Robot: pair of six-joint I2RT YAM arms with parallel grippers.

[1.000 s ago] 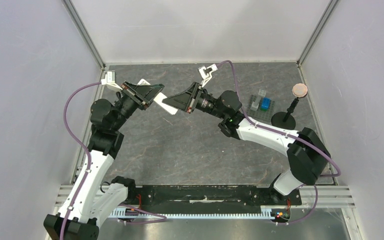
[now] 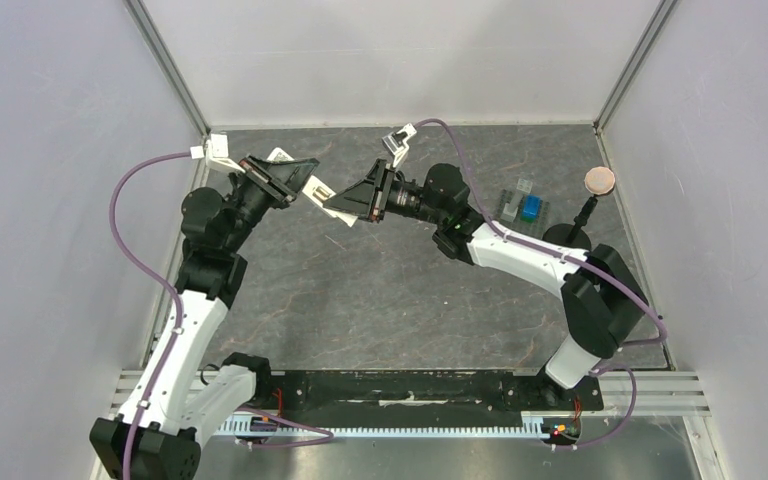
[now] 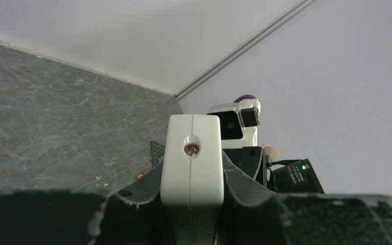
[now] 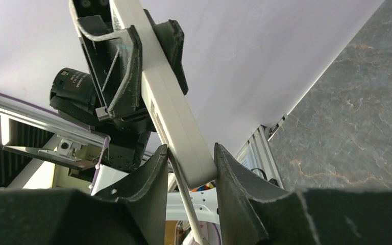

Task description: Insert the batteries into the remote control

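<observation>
Both arms meet in mid-air around the white remote control [image 2: 322, 192]. My left gripper [image 2: 300, 175] is shut on the remote's body, which fills the gap between its fingers in the left wrist view [image 3: 191, 168]. In the right wrist view the remote [image 4: 176, 122] runs diagonally down to the fingertips of my right gripper, with a thin white strip hanging below, apparently the battery cover. The right fingers are at the remote's lower end; whether they grip it I cannot tell. An open slot shows in the remote in the top view.
A grey-green tray [image 2: 510, 225] with a blue block [image 2: 530, 208] and clear pieces sits at the right, beside a black stand with a pale round top [image 2: 599, 181]. The middle of the floor is clear. Walls bound the back and both sides.
Both arms have shifted slightly over the last second, the remote with them, and its slot shows more than a second ago. The right wrist's camera housing has moved left.
</observation>
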